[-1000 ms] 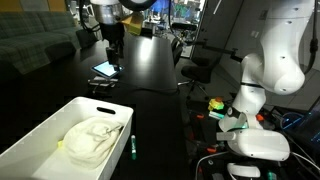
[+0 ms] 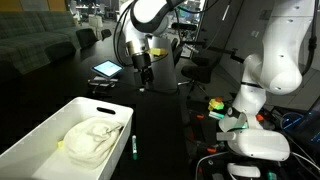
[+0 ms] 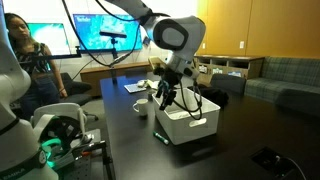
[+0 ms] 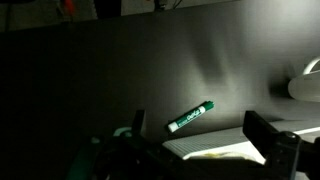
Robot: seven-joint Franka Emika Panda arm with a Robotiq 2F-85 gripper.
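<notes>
A slim green and white marker (image 4: 190, 116) lies flat on the dark table in the wrist view, just outside the white box (image 4: 205, 140). In exterior view 1 the marker (image 2: 134, 147) shows as a small stroke to the right of the box (image 2: 35, 140), which holds a crumpled white cloth (image 2: 92, 139). My gripper (image 2: 137, 70) hangs in the air above the table, well clear of the marker. Its black fingers (image 4: 272, 140) are spread wide, with nothing held between them. Exterior view 2 has the gripper (image 3: 163, 85) in front of the box (image 3: 190, 125).
A white mug (image 3: 141, 107) stands near the box, its edge also visible at the right of the wrist view. A dark tablet with a lit screen (image 2: 107, 69) lies farther back. Several coloured items sit beside the arm base (image 2: 255, 143). Table around the marker is bare.
My gripper has come down and nearer to exterior view 1, looking larger there. Marker, box and cloth have stayed in place.
</notes>
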